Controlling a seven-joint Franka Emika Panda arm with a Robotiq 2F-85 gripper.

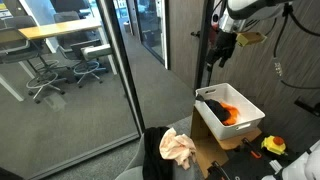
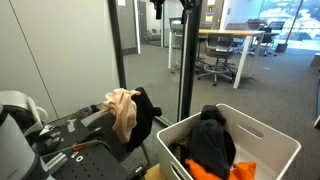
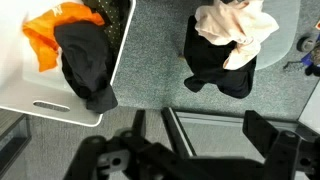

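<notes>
My gripper stands open in the wrist view, its dark fingers wide apart with the glass partition's frame and floor visible between them. It is high above the scene. A peach cloth lies over a black cloth at the top of that view, both clear of the fingers. In exterior view 2 the peach cloth is draped on a chair with the black cloth behind it. The white bin holds an orange cloth and another black cloth, which hangs partly over the bin's edge.
A yellow-and-red object rests near the robot's base. Beyond the glass partition stand tables and office chairs. A dark upright post rises behind the bin. Carpeted floor between chair and bin looks open in the wrist view.
</notes>
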